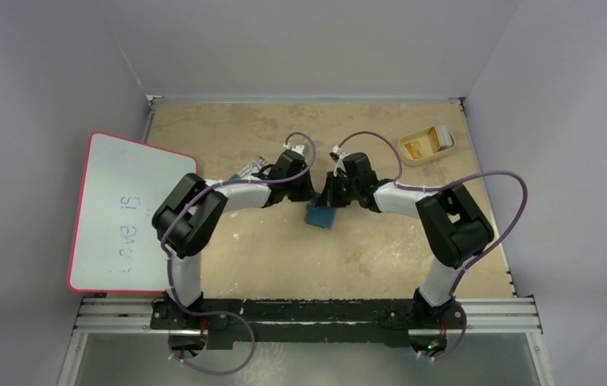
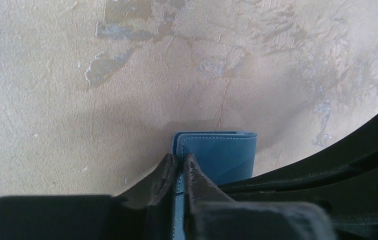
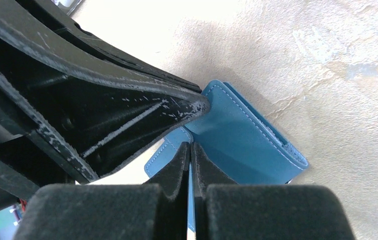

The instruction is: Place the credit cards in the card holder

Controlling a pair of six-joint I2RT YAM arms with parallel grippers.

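A blue card holder (image 1: pixel 320 215) with pale stitching lies on the table between both grippers. In the left wrist view, the fingertips of my left gripper stand a narrow gap apart at the stitched side edge of the holder (image 2: pixel 221 155). A strip of blue shows between them; whether they grip it is unclear. My right gripper is shut, its tips at an edge of the holder (image 3: pixel 239 145); whether a thin layer is pinched there is hard to see. A flat, card-like item (image 1: pixel 247 170) lies left of the left gripper, partly covered by the arm.
A tan tray (image 1: pixel 409 160) at the back right holds a pale stack (image 1: pixel 444 137) and a yellow item (image 1: pixel 414 149). On the left stands a whiteboard (image 1: pixel 123 225) with red edging. The front of the table is clear.
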